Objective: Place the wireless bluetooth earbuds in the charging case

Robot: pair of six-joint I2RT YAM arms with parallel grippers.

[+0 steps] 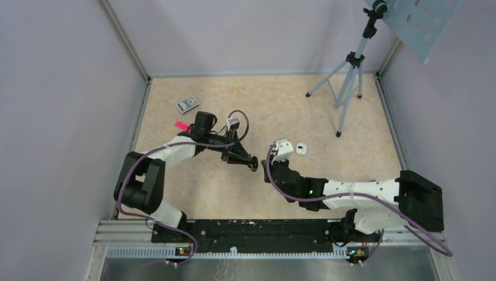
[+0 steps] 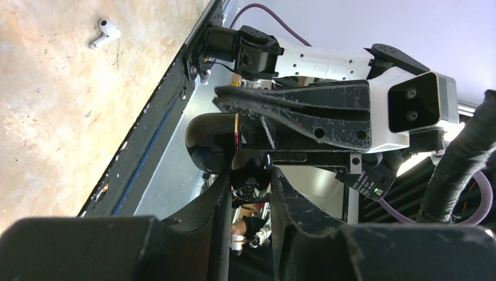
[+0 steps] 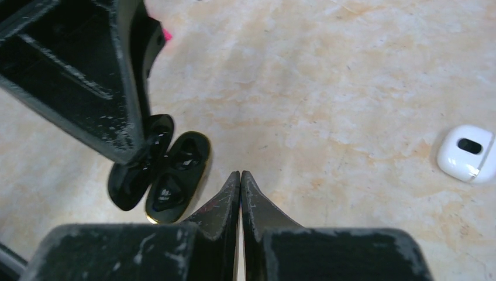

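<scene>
The glossy black charging case (image 3: 193, 174) stands with its lid (image 3: 138, 175) open, my left gripper shut on it above the table. Two dark wells face the right wrist camera, with no white earbud showing in them. My right gripper is shut, nothing between its fingertips, just beside the case and apart from it. In the left wrist view its dark fingers (image 2: 292, 111) appear behind the lid. A white earbud (image 2: 106, 33) lies loose on the table near the front edge; in the top view the right arm hides it.
A small white box with a dark oval (image 3: 465, 153) rests to the right of the right gripper. At the back left are a card-like pack (image 1: 187, 105) and a pink strip (image 1: 182, 125). A tripod (image 1: 351, 82) stands at the back right. The table's back middle is clear.
</scene>
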